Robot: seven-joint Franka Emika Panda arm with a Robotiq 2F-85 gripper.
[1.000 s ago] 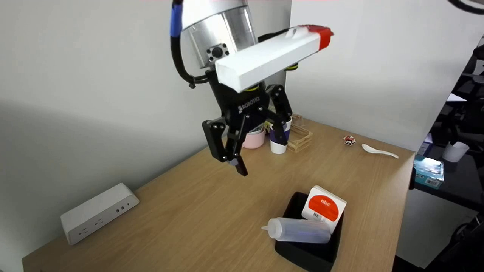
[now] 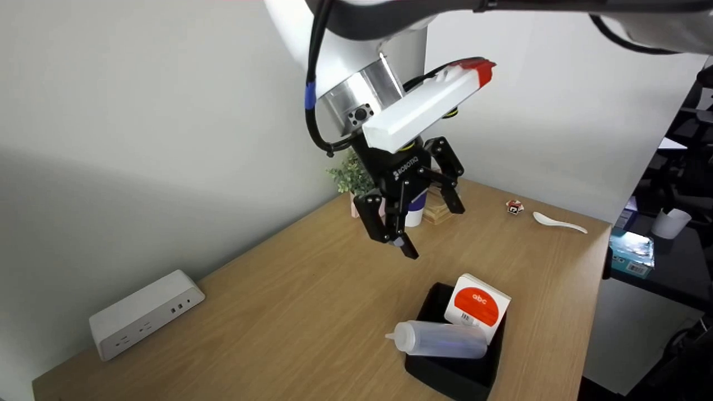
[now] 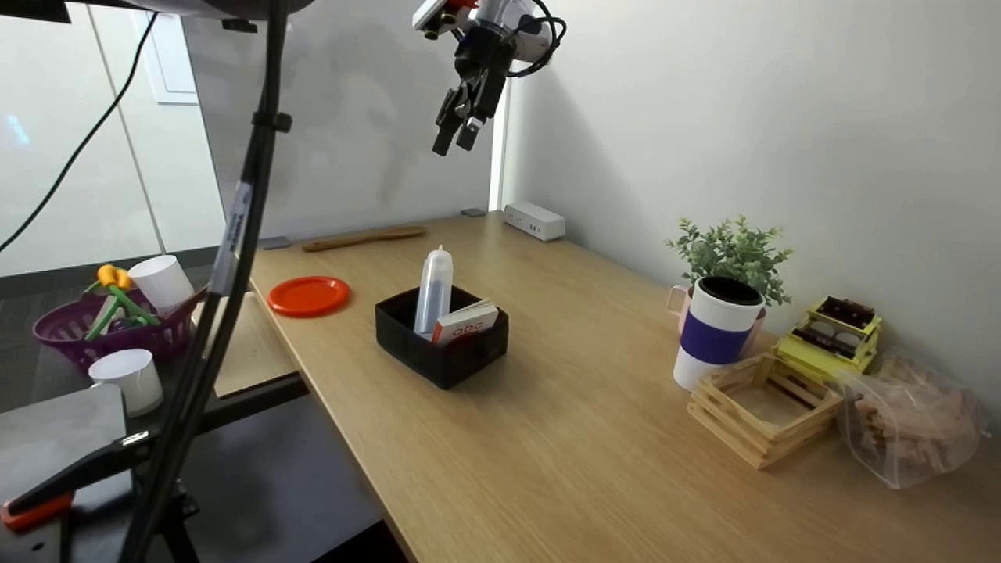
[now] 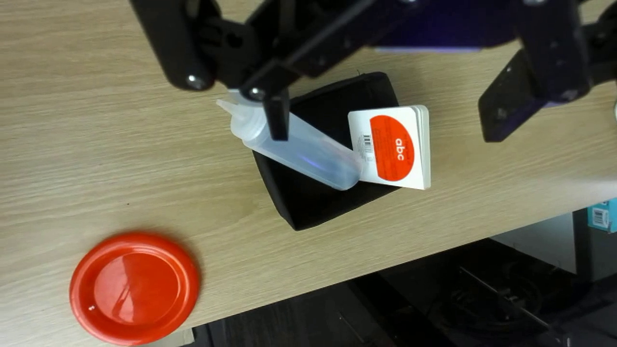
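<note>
High over the table, my gripper point(image 2: 435, 234) stands open with nothing between its fingers; it is apart from everything on the tabletop. In the wrist view its two fingertips point(image 4: 509, 110) are spread wide. A black bin point(image 3: 413, 352) rests on the table, seen below the gripper in the wrist view. Leaning in the bin is a clear squeeze bottle point(image 4: 306, 151) with its nozzle over the rim. Beside it a white book point(image 4: 417, 173) with a red "abc" circle tilts against the bin's side. Part of the bottle's cap end lies behind a finger in the wrist view.
A red plate point(image 3: 309, 295) lies near the table edge, with a wooden utensil point(image 3: 366, 238) behind. Against the wall stand a white power strip point(image 2: 147, 313), a plant point(image 3: 732, 249), a tumbler point(image 3: 710, 342) and a wooden crate point(image 3: 741, 422). The middle of the table is clear.
In exterior view 1 the gripper has moved right and slightly down, appearing smaller. It was open before as well. The bin, bottle and book have not moved.
</note>
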